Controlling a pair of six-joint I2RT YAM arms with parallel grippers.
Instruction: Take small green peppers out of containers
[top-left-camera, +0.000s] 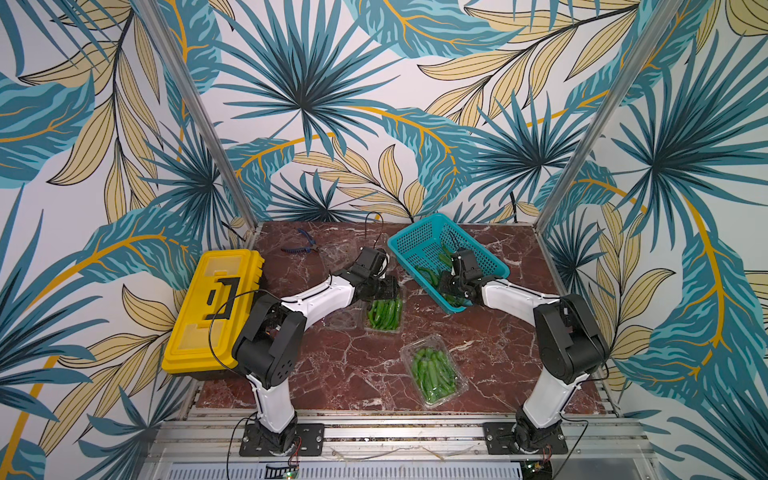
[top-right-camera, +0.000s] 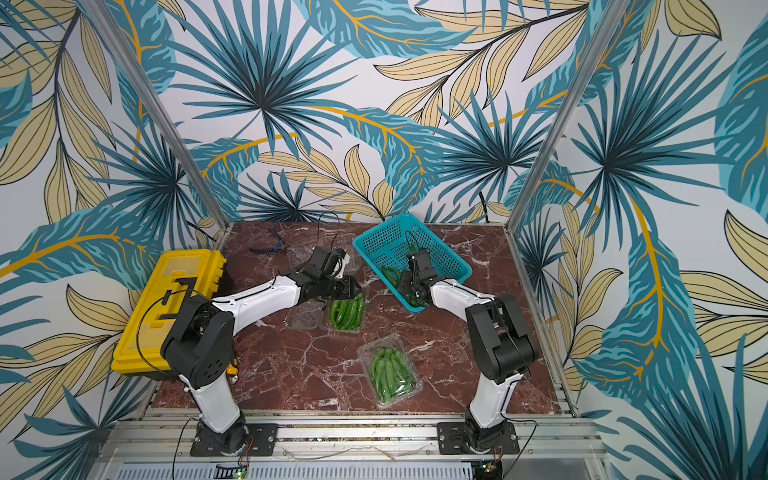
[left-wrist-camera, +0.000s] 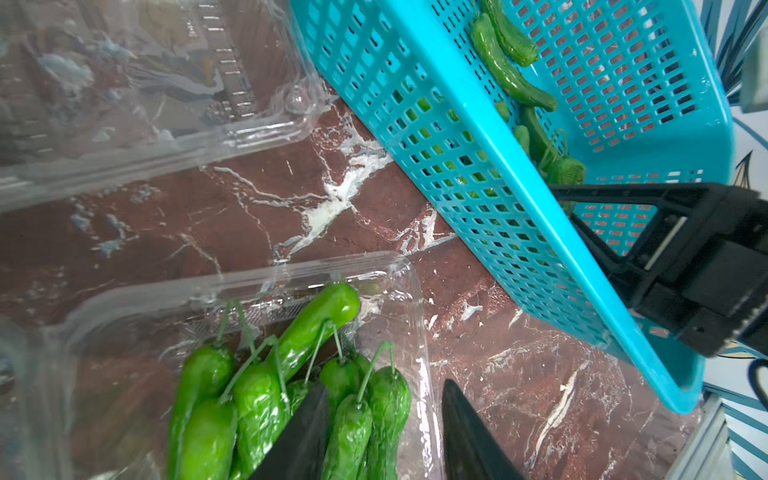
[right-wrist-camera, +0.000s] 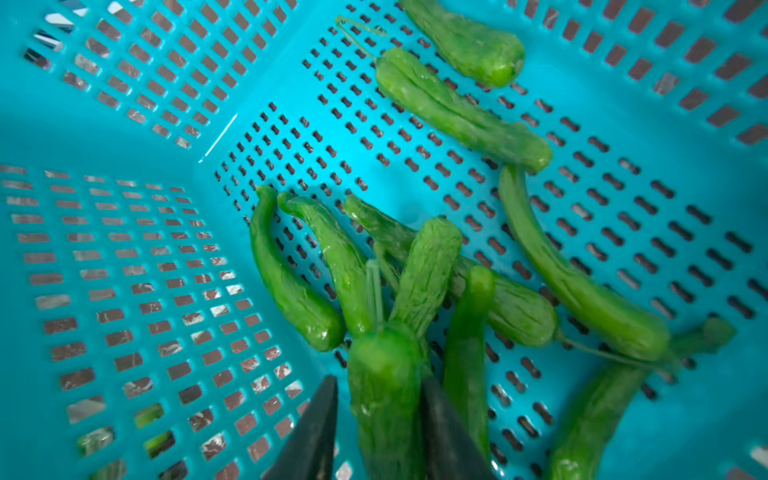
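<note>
In the left wrist view, small green peppers (left-wrist-camera: 260, 404) with thin stems fill a clear container (left-wrist-camera: 416, 312). My left gripper is open above the container's side, nothing held. Down in the blue perforated basket (top-left-camera: 412, 260) is my right gripper, part open. One upright green pepper (right-wrist-camera: 386, 392) stands between its fingers, close against the right one, with a gap on the left. Several more peppers (right-wrist-camera: 300, 280) lie loose on the basket floor. The fingertips' contact with the pepper is partly hidden.
A second clear pack of peppers (top-left-camera: 433, 372) lies at the front middle. Beside the first container is an empty clear one (left-wrist-camera: 160, 152). A yellow toolbox (top-left-camera: 209, 308) stands at the left, and blue pliers (top-left-camera: 300, 241) lie at the back.
</note>
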